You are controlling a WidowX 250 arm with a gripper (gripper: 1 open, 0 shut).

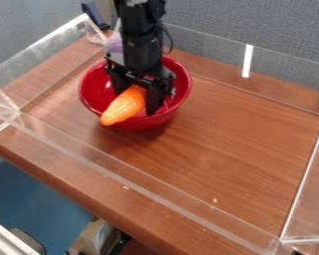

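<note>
A red bowl (175,105) stands on the wooden table in the upper left of the camera view. An orange carrot-like object (123,108) is held in the gripper over it, sticking out over the front left rim. The black gripper (139,84) reaches down into the bowl over the back part of the orange object. Its fingertips are partly hidden, but they are closed on it. A pale purple object (112,42) is partly visible behind the arm.
Clear plastic walls edge the wooden table (242,149), whose right and front areas are empty. A grey padded wall stands behind.
</note>
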